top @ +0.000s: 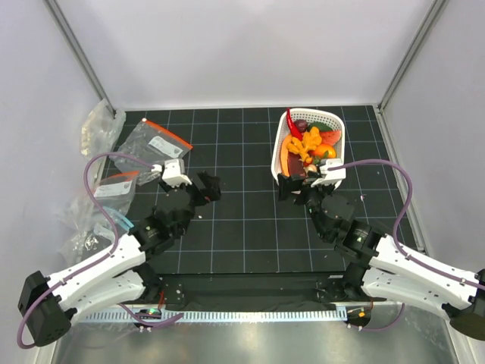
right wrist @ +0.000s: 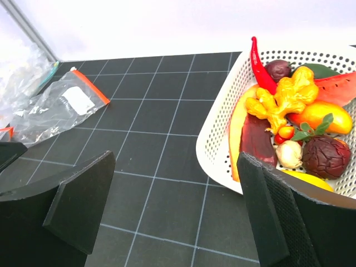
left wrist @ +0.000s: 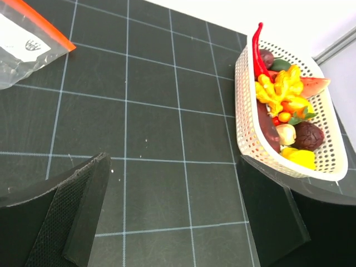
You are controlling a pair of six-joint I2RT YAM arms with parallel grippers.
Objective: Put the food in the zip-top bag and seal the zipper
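Toy food, with an orange ginger-like piece (top: 307, 142) and a red chili (top: 292, 125) among it, fills a white perforated basket (top: 277, 121) at the back right. Clear zip bags lie at the left: one with an orange zipper (top: 151, 148) is flat on the mat, and another orange-topped bag (top: 114, 191) is nearer the front. My left gripper (top: 208, 187) is open above the mat, right of the bags, with only bare mat between its fingers. Close to the basket's front left, my right gripper (top: 292, 186) hangs open and empty.
A crumpled clear bag (top: 100, 129) rests against the left wall, and more clear plastic (top: 91, 235) lies at the front left. Bare dark gridded mat (top: 241, 159) spreads between bags and basket. Pale walls enclose the sides and back.
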